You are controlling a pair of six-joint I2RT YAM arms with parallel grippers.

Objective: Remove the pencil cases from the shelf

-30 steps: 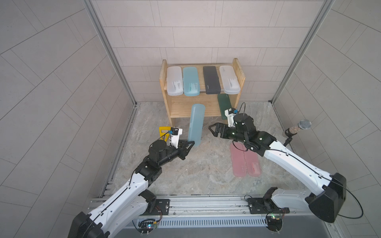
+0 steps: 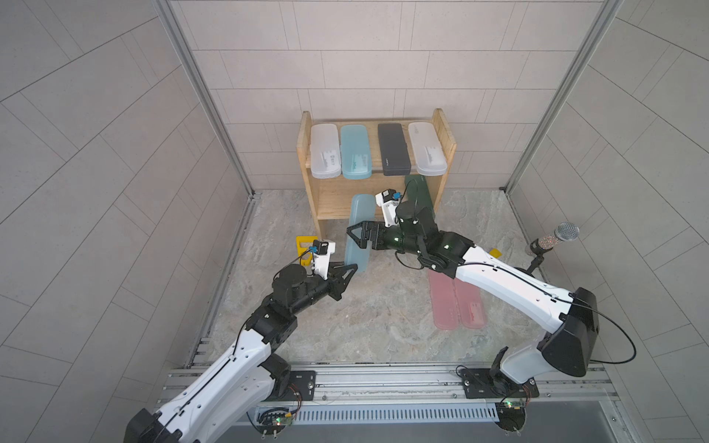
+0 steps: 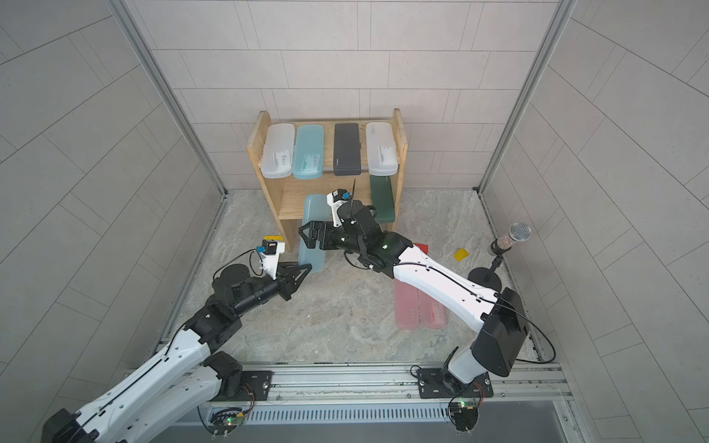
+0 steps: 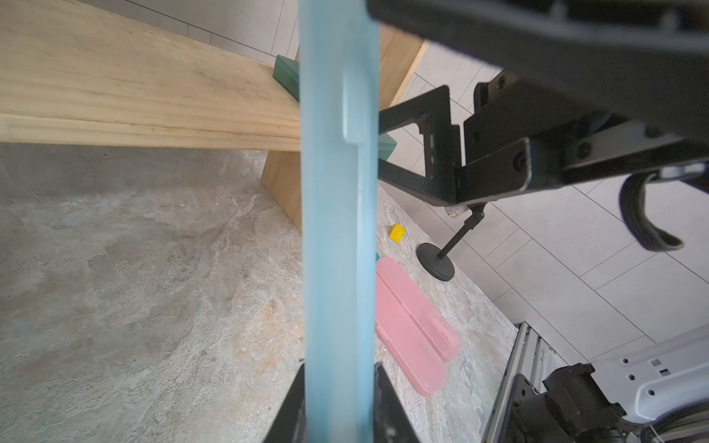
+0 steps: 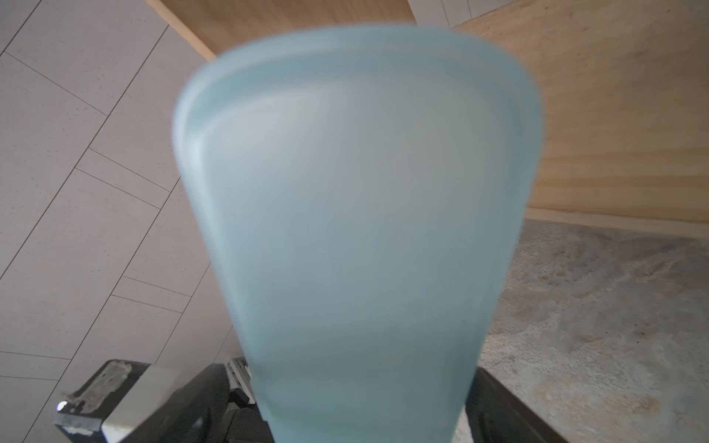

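Note:
A light blue pencil case (image 2: 362,209) stands tilted in the air before the shelf (image 2: 332,205), its lower end pinched in my left gripper (image 2: 351,270). My right gripper (image 2: 356,234) is open around the middle of that case, which fills much of the gap between its fingers in the right wrist view; contact cannot be told. On the top board lie a white case (image 2: 325,150), another light blue one (image 2: 356,151), a dark grey one (image 2: 394,149) and a second white one (image 2: 427,148). The green case (image 3: 382,198) lies on the lower board at the right.
Two pink cases (image 3: 405,304) lie side by side on the floor at the right, partly under my right arm. A yellow piece (image 2: 304,254) sits by the shelf's left leg. A microphone (image 2: 565,232) stands far right. The front middle floor is clear.
My right gripper has moved left and a little up, from clear of the held case to around it. The left gripper with its case has shifted slightly left.

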